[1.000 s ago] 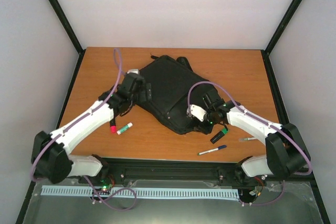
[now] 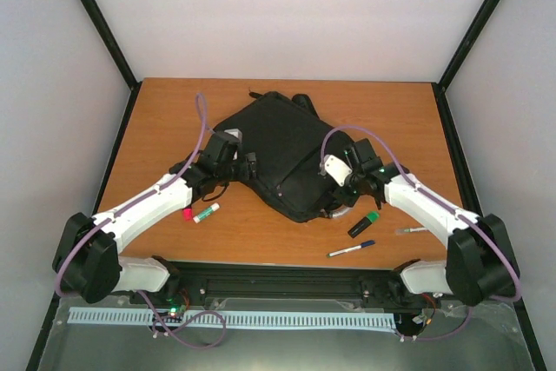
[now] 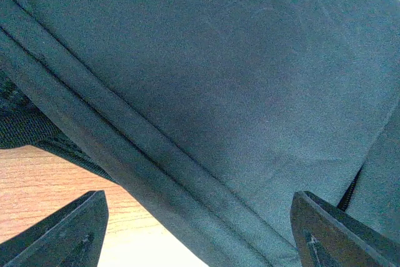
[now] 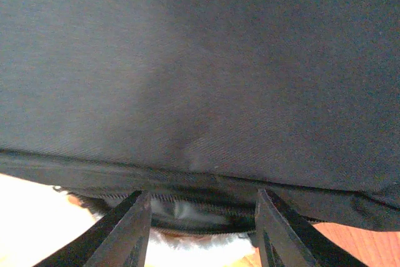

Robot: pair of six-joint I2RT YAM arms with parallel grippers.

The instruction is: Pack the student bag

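Note:
A black bag (image 2: 282,145) lies flat and askew on the table, its top away from me. Over its left edge hovers my left gripper (image 2: 249,165), open; in the left wrist view, bag fabric (image 3: 237,92) stretches beyond the widely parted fingers (image 3: 72,236). My right gripper (image 2: 333,206) is at the bag's lower right corner. Its fingers (image 4: 287,236) are apart in the right wrist view, with the bag's seamed edge (image 4: 200,195) showing beyond the gap; contact with the cloth is unclear. Nothing is visibly clamped by either gripper.
Near the left arm lie a green-and-white stick (image 2: 206,213) and a red-ended item (image 2: 188,213). On the right are a green-capped dark marker (image 2: 363,224), a blue-capped pen (image 2: 351,248) and a thin pale tool (image 2: 411,230). The front centre of the table is clear.
My left gripper has shifted slightly right and toward the front. The right wrist has moved right and a little away from the front. The bag stays roughly in place.

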